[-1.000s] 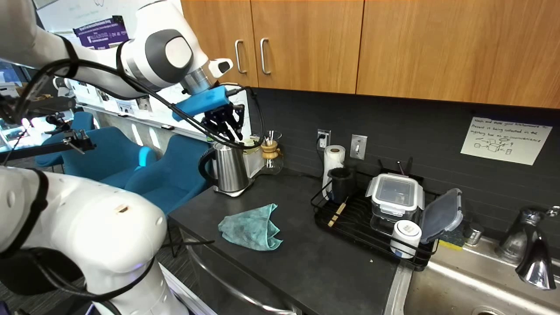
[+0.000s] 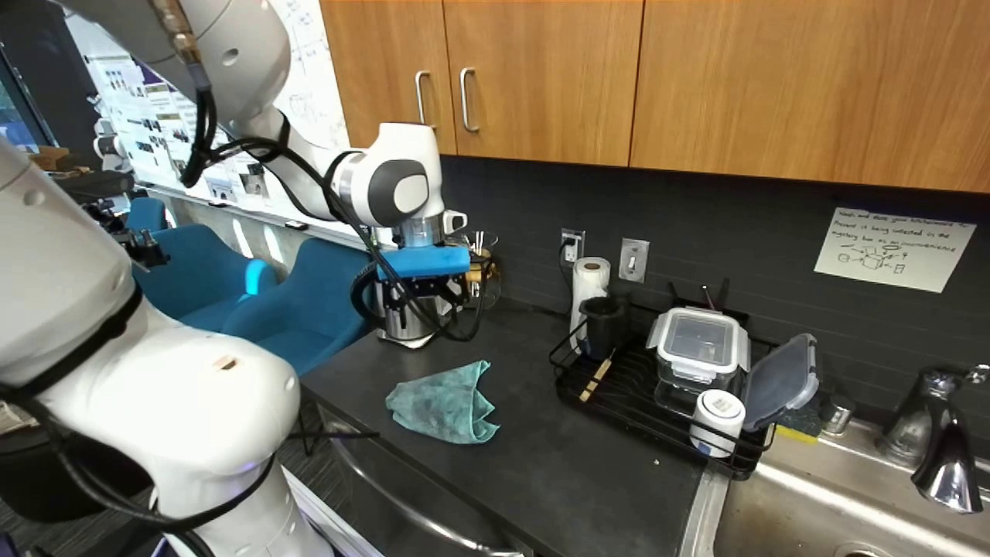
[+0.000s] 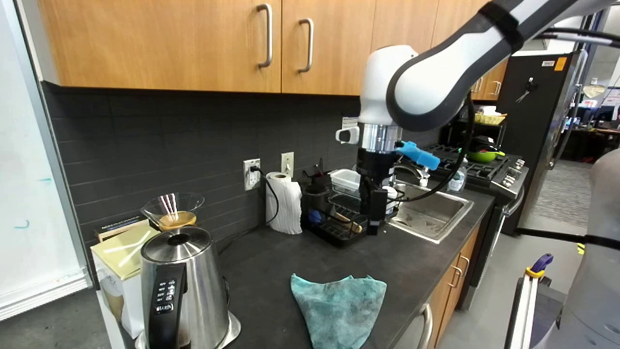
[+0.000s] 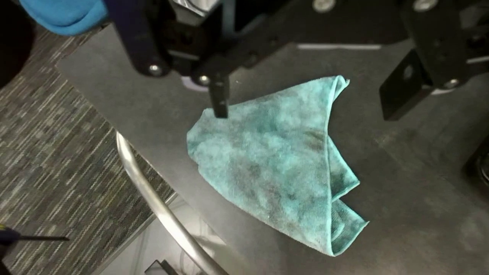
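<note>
A teal cloth (image 4: 270, 160), folded and mottled with dark stains, lies flat on the dark counter near its front edge. My gripper hangs above the counter, pointing down, its fingers spread wide. Between the fingers there is only open air, with the cloth some way below. In exterior view 1 the gripper (image 2: 447, 320) is hard to make out behind its cables and in front of the kettle (image 2: 405, 316). From the other side, in exterior view 2, the same cloth (image 3: 340, 308) lies in front of and below the gripper (image 3: 373, 224).
A dish rack (image 2: 640, 408) with containers and a white-lidded jar (image 2: 717, 418) stands right of the cloth, beside the sink (image 2: 835, 501). Paper towels (image 3: 283, 203) stand by the wall. A coffee maker (image 3: 173, 210) is behind the kettle. Bare counter surrounds the cloth.
The arm has come down and slightly right, and the gripper has turned from a slant to point straight down. The cloth lies where it was.
</note>
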